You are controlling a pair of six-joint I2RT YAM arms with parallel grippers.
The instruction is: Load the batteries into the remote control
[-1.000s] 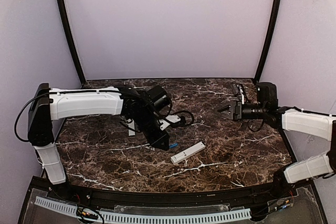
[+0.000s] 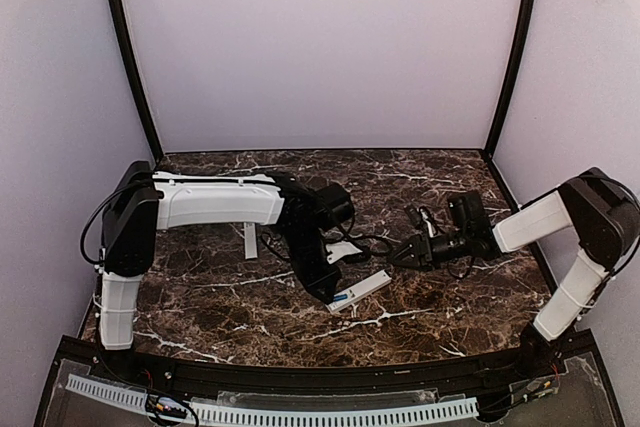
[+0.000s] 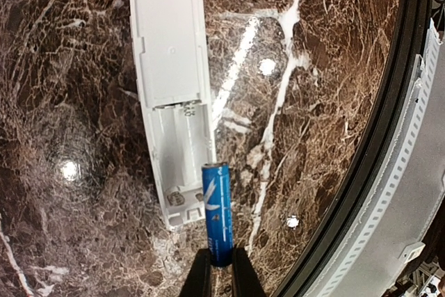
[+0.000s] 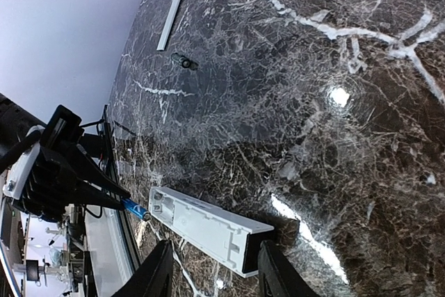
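Observation:
The white remote [image 2: 365, 287] lies on the marble table, its battery compartment [image 3: 179, 147] open and empty. A blue battery [image 3: 217, 206] is held in my left gripper, shut on it, over the lower edge of that compartment. My right gripper is part open, pointed at the remote's covered end [image 4: 229, 241], with nothing visible between its fingers.
A white strip, probably the cover [image 4: 174, 8], lies farther back on the left, with a small dark cylinder [image 4: 182, 60] near it. The table's front edge [image 3: 375, 193] is close to the remote. The right back area is clear.
My left gripper has moved with the battery toward the front right, onto the remote's end. My right gripper has moved left and down toward the remote.

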